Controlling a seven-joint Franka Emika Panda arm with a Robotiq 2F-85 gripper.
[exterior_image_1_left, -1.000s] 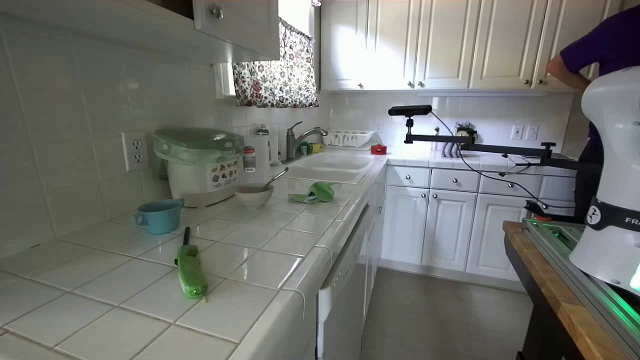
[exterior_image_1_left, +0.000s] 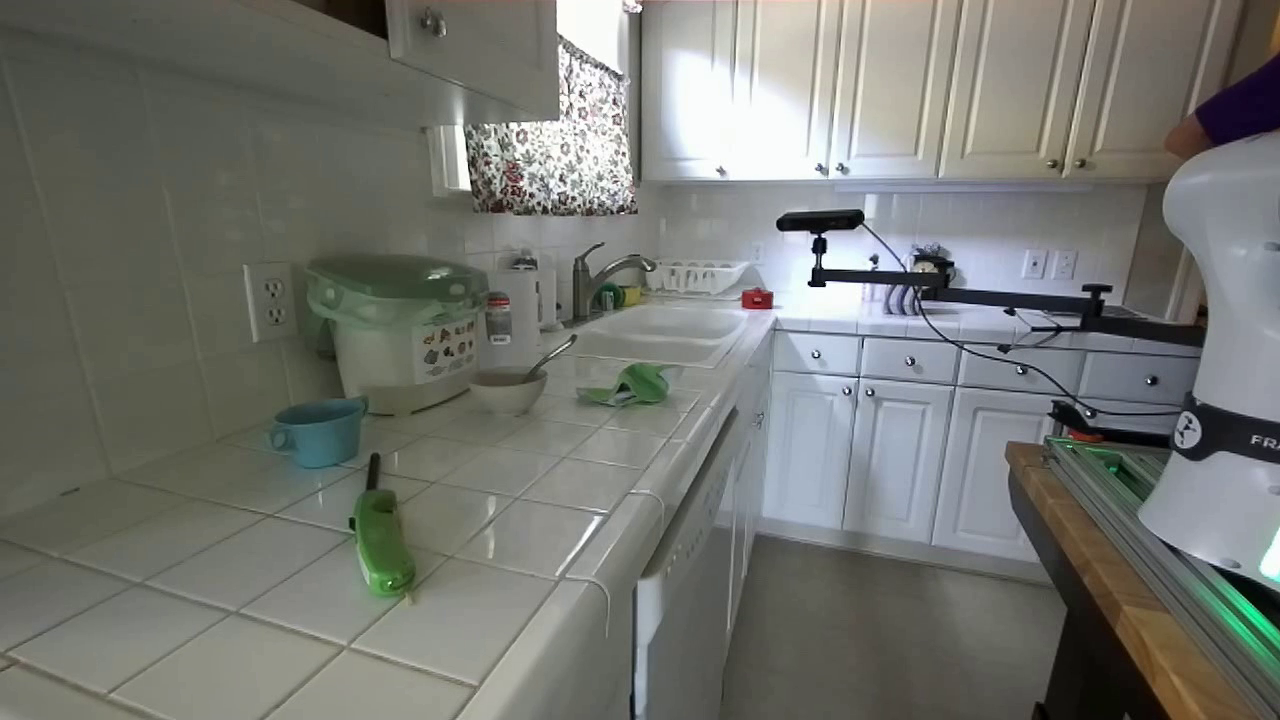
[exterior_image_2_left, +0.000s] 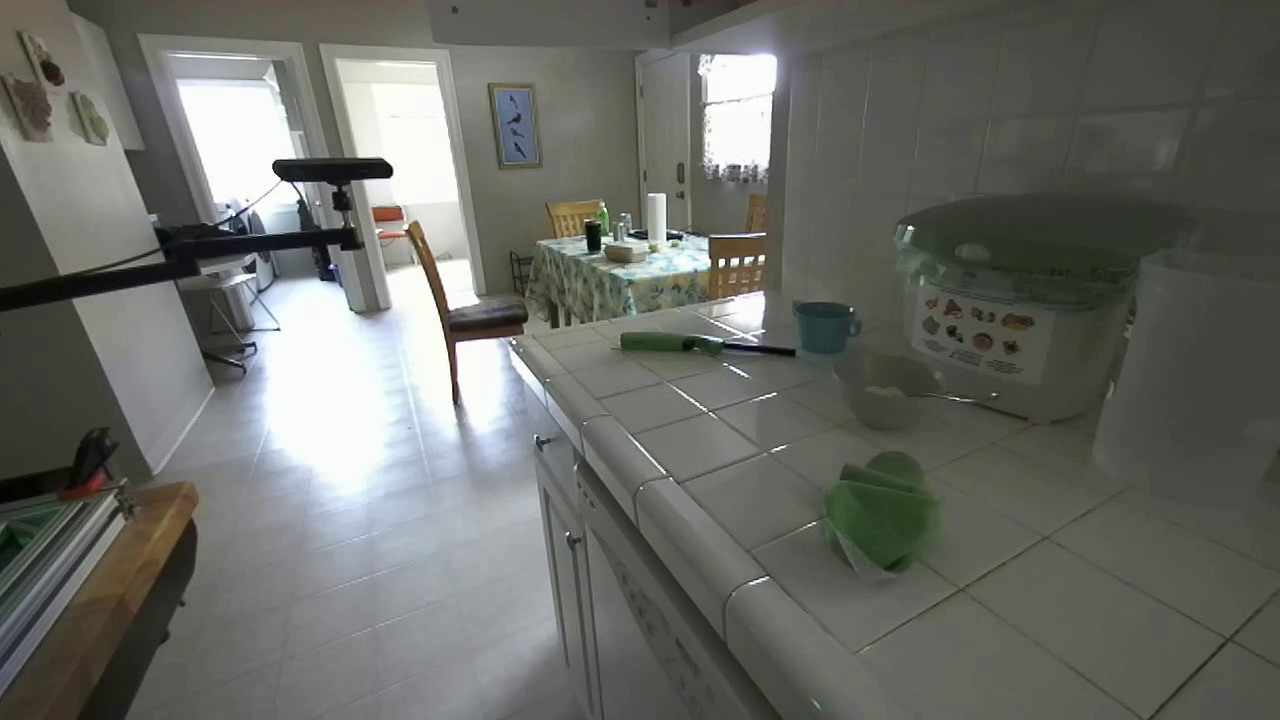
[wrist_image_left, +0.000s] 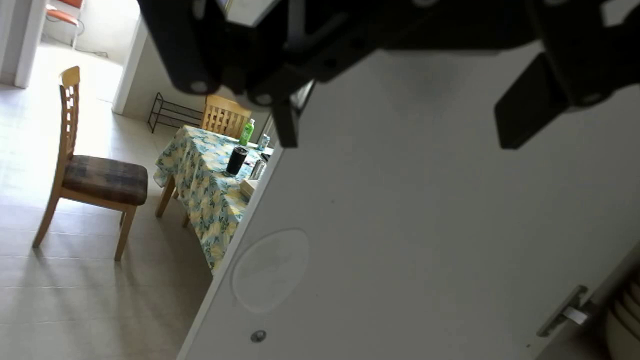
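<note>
My gripper stands open in the wrist view, its two dark fingers wide apart and nothing between them. Beyond the fingers a white cabinet door (wrist_image_left: 420, 240) fills much of that view, with a hinge (wrist_image_left: 564, 312) at lower right. How far the fingers are from the door I cannot tell. In exterior view 1 an upper cabinet door (exterior_image_1_left: 480, 54) with a knob hangs at the top left, beside a dark opening. Only the arm's white base (exterior_image_1_left: 1230, 348) shows there, at the right edge; neither exterior view shows the gripper.
On the tiled counter lie a green lighter (exterior_image_1_left: 381, 540), a blue cup (exterior_image_1_left: 320, 432), a bowl (exterior_image_1_left: 509, 392) with a spoon, a green cloth-like piece (exterior_image_1_left: 644, 383) and a lidded bin (exterior_image_1_left: 402, 336). Stacked dishes (wrist_image_left: 624, 330) show past the hinge. Open floor (exterior_image_2_left: 360, 540) lies beside the counter.
The person in purple behind the arm's base has moved right, mostly out of exterior view 1. The arm's base and the counter objects look unchanged.
</note>
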